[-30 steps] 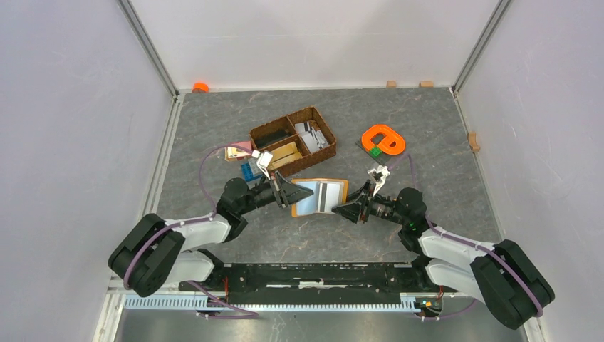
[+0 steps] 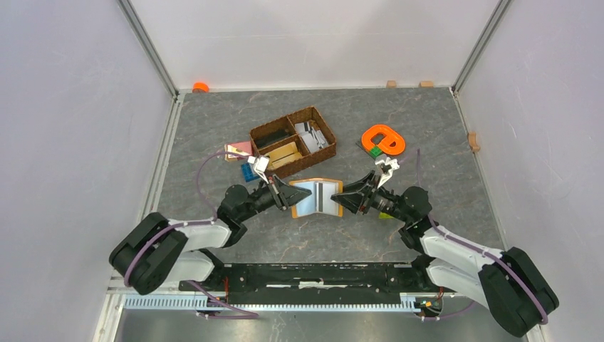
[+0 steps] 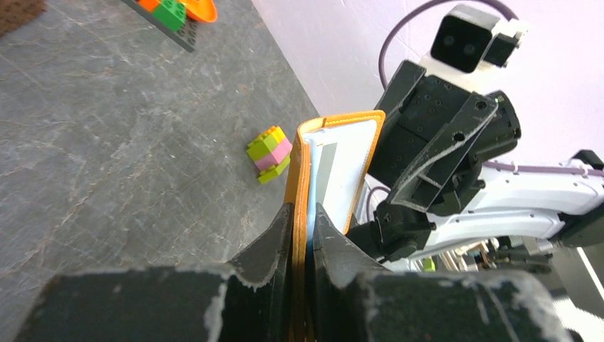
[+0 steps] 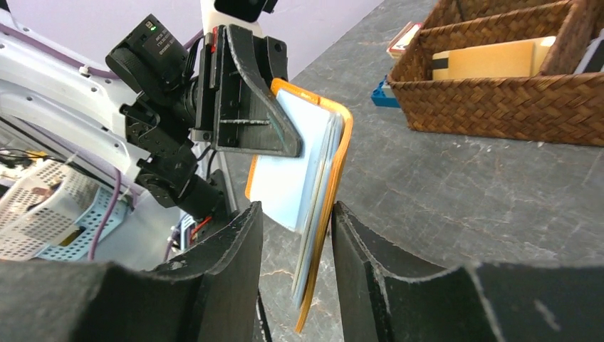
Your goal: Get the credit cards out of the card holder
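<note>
An orange-edged card holder (image 2: pixel 317 198), opened like a booklet with pale inner leaves and cards, is held upright above the middle of the table. My left gripper is shut on its edge. From the opposite side my right gripper has its fingers partly apart around the holder's other end, where the orange cover (image 4: pixel 335 162) and layered leaves run between the fingertips; whether they touch it I cannot tell.
A wicker basket (image 2: pixel 313 109) with compartments stands behind the holder, with boxes beside it. An orange looped toy (image 2: pixel 397 146) is at the back right. Coloured blocks (image 3: pixel 266 146) lie under the right arm.
My right gripper has risen slightly toward the back of the table compared with about a second ago. The holder and left gripper shifted slightly left.
</note>
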